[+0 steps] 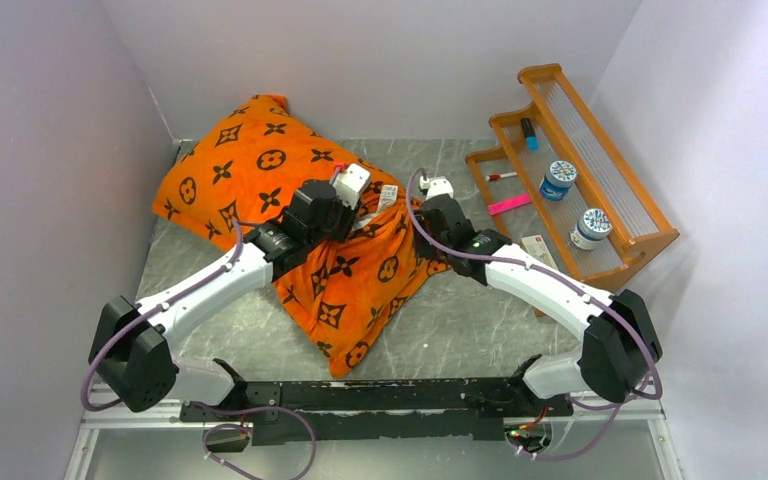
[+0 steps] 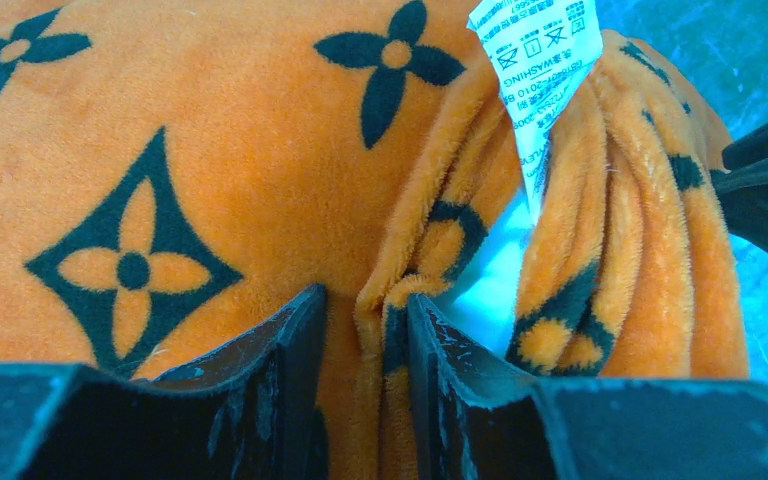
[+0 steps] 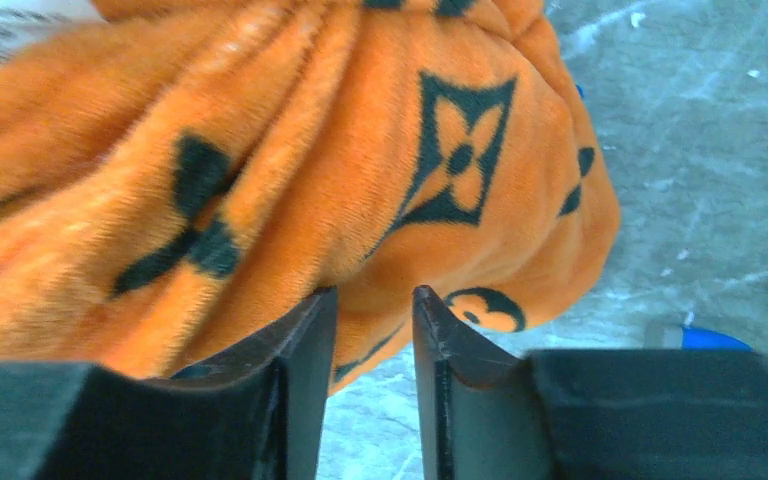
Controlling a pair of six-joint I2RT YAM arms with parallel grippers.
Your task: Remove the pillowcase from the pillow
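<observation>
The orange pillowcase point(image 1: 255, 155) with dark motifs covers the pillow at the left and sags into loose folds toward the front. In the left wrist view, a fold of its cloth runs between the fingers of my left gripper, which is shut on it. To the right of that fold, a strip of the white inner pillow point(image 2: 482, 285) shows through the gap, below a white care label point(image 2: 545, 60). My right gripper stands part open over the loose right-hand cloth point(image 3: 390, 190); no cloth shows gripped between its fingertips.
A wooden rack point(image 1: 605, 175) with two jars, pens and a pink strip stands at the right. Between it and the cloth lies grey tabletop point(image 1: 480, 320) with small blue items on it. Walls close in the left and back.
</observation>
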